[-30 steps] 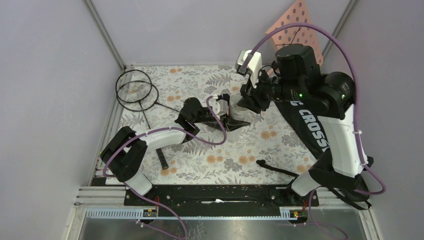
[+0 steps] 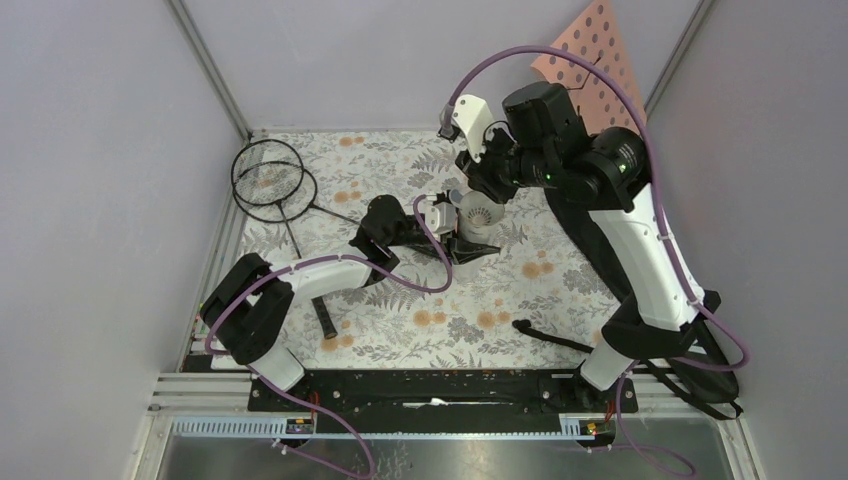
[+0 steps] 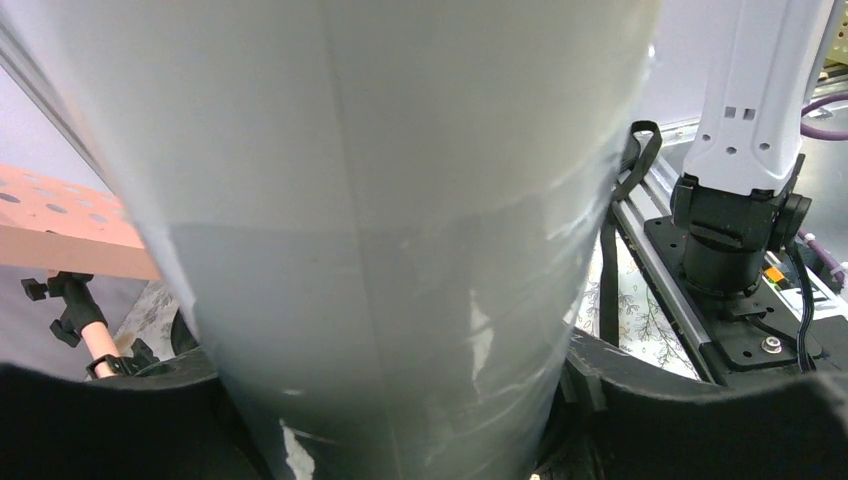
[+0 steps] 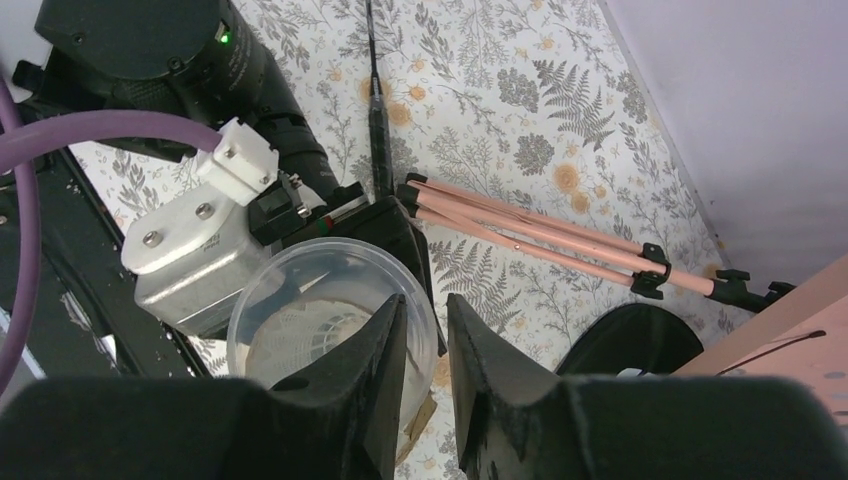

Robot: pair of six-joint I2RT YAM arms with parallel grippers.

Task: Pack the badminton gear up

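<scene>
A whitish translucent tube (image 2: pixel 480 219) stands upright near the middle of the table. My left gripper (image 2: pixel 474 224) is closed around it, and the tube's wall (image 3: pixel 390 260) fills most of the left wrist view. Above its mouth hovers my right gripper, its fingers parted by a narrow gap, with the clear rim (image 4: pixel 300 250) lying below and between them. Whether the fingers touch the rim I cannot tell. Two black rackets (image 2: pixel 302 170) overlap at the left, one handle (image 2: pixel 324 318) pointing toward the front. A black bag (image 2: pixel 590 240) lies at the right, partly hidden under my right arm.
A peach perforated panel (image 2: pixel 590 45) leans at the back right. Folded peach poles (image 4: pixel 540 225) with black joints lie on the patterned cloth. A black strap (image 2: pixel 550 337) stretches across the front right. The cloth's front middle is clear.
My right gripper has shifted left and slightly back, over the tube's mouth, leaving more of the mouth visible. The left arm and the tube look unmoved.
</scene>
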